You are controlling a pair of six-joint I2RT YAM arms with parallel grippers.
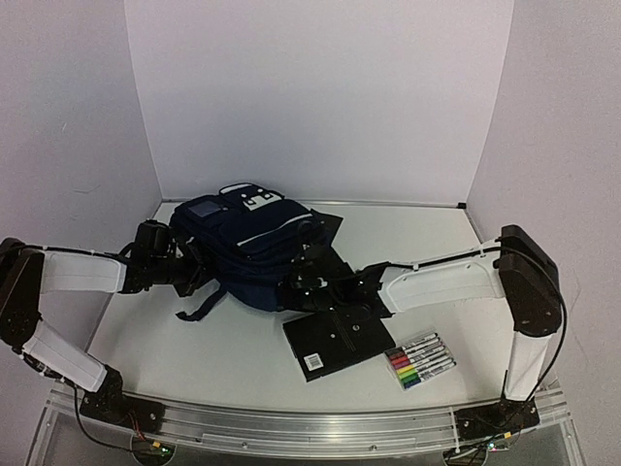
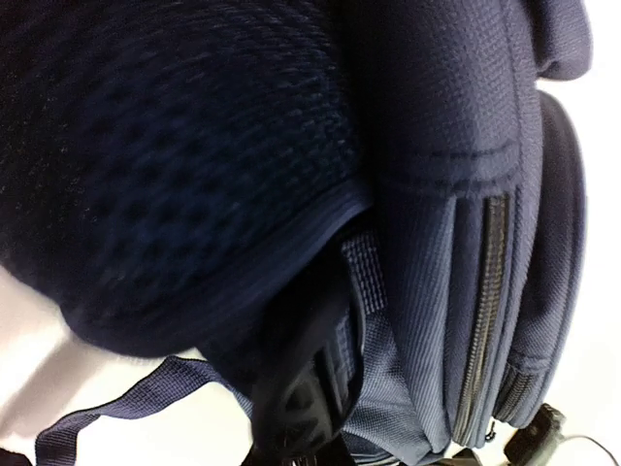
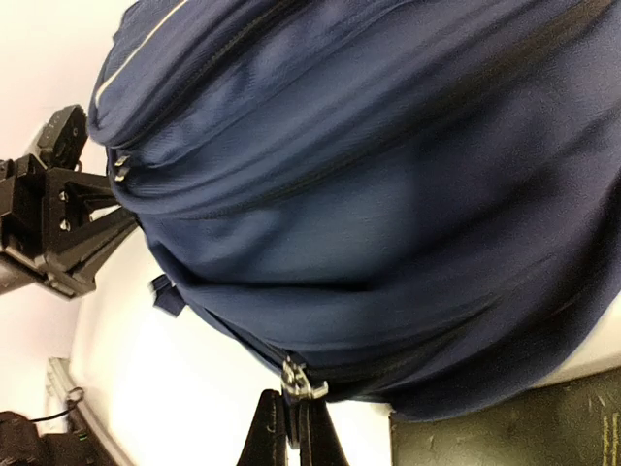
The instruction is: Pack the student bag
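Note:
A navy backpack (image 1: pixel 257 228) lies on its back panel's side toward the left of the table. At its left end my left gripper (image 1: pixel 196 282) is shut on a black strap fitting (image 2: pixel 301 398), blurred in the left wrist view. In the right wrist view my right gripper is closed on a metal zipper pull (image 3: pixel 299 379) at the bag's lower edge. How far that zipper is open cannot be told. A black notebook (image 1: pixel 335 349) with a white label lies in front of the bag. Right of it is a clear pack of coloured markers (image 1: pixel 420 361).
A loose strap (image 1: pixel 204 306) trails onto the white table in front of the bag. Bare table (image 1: pixel 412 228) shows at the back right, behind the right arm. Walls enclose the back and both sides; a metal rail (image 1: pixel 301 417) runs along the front.

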